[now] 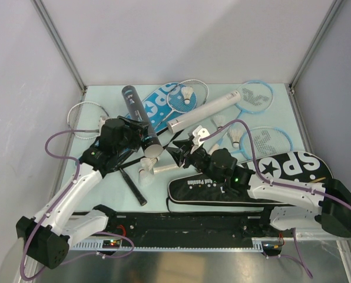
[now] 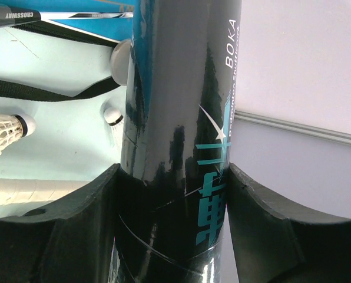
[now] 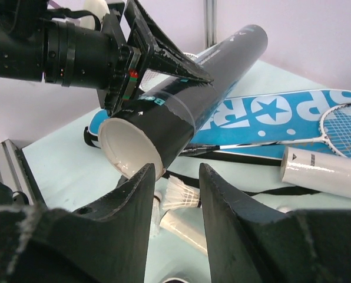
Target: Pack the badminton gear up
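Observation:
In the top view, my left gripper (image 1: pixel 142 128) is shut around a glossy black shuttlecock tube (image 1: pixel 135 106), which is tilted above the table. Its fingers (image 2: pixel 84 221) press both sides of the tube in the left wrist view. The tube's pale round end (image 3: pixel 126 147) faces my right gripper, which is open and empty, a little apart from it. A white tube (image 1: pixel 208 110) lies behind. Shuttlecocks (image 3: pixel 181 193) rest below the black tube. Rackets (image 1: pixel 267 141) and a blue bag (image 1: pixel 158 100) lie farther back; a black bag (image 1: pixel 252 180) is at the front right.
The black handle of the back-left racket lies at the front left, near a short pale cylinder (image 1: pixel 165 168). Grey walls border the table; bare surface shows at the front left.

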